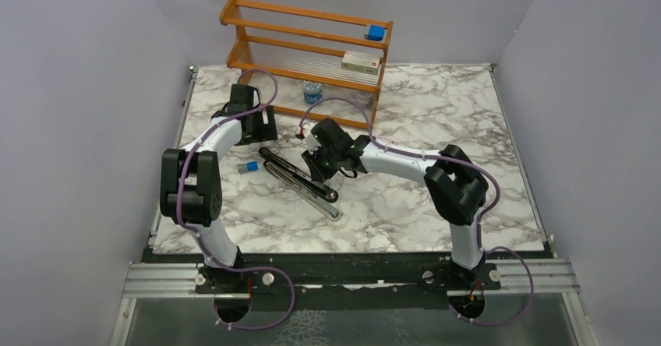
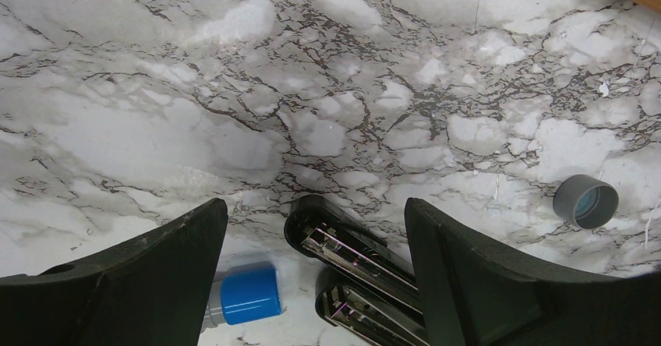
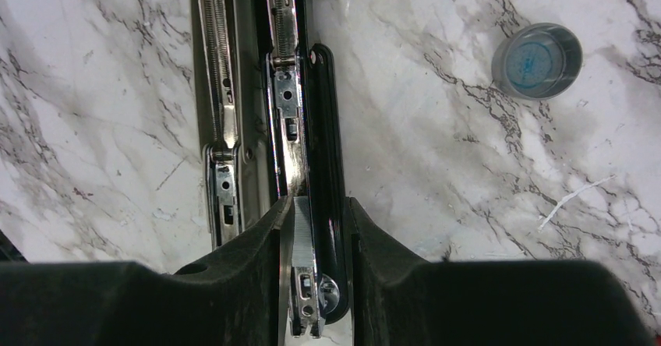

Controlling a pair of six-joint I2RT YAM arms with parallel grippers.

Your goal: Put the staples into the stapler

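Note:
Two long staplers lie side by side, opened flat: a black one [image 1: 330, 195] and a grey-and-black one [image 1: 334, 213]. In the right wrist view, a grey strip of staples [image 3: 302, 241] sits in the black stapler's channel near its front end. My right gripper is over that end, fingers parted, one finger on each side of the channel; I see nothing clamped, and contact is unclear. My left gripper stands open with nothing held, up and left of the staplers. Their far black ends [image 2: 312, 225] show below and between its fingers.
A grey cylinder with a blue end [image 1: 248, 167] lies left of the staplers. A small grey cup [image 3: 538, 61] stands to the black stapler's right. The wooden rack [image 1: 312, 73] at the back holds a box [image 1: 360, 62] and a tub [image 1: 312, 93]. The table's right side is clear.

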